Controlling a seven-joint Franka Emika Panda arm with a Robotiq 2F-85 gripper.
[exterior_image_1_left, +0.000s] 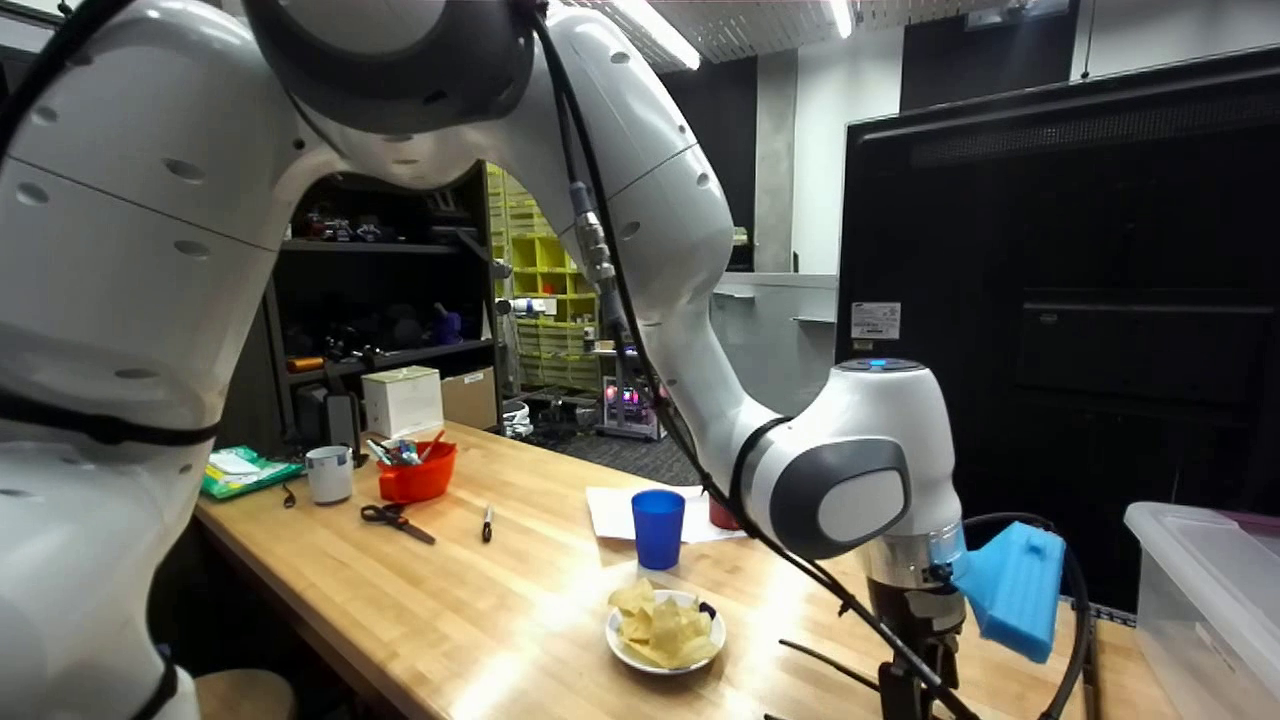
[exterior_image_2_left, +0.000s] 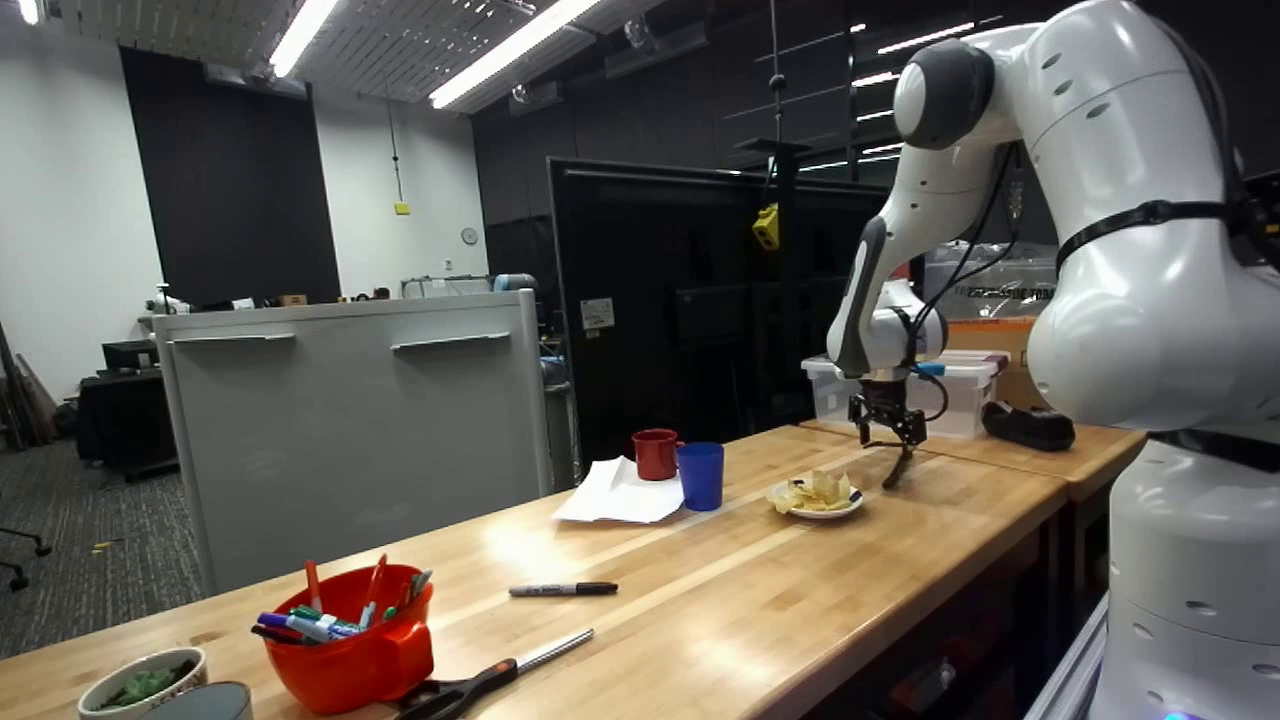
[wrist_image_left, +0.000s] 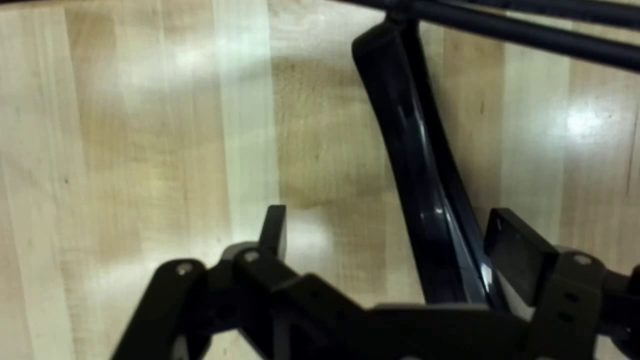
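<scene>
Black tongs lie on the wooden table beside a white plate of chips. My gripper is low over them, pointing down. Seen from the wrist, the open gripper has one glossy black arm of the tongs running between its fingers, close to the right finger and well clear of the left one. Whether the right finger touches it I cannot tell. Part of the tongs is hidden behind the gripper body. In exterior view 1 the fingertips are cut off at the bottom edge.
A blue cup and a red mug stand beyond the plate, near white paper. Clear plastic bins and a black tape dispenser sit behind the gripper. Scissors, a marker and a red pen holder are farther off.
</scene>
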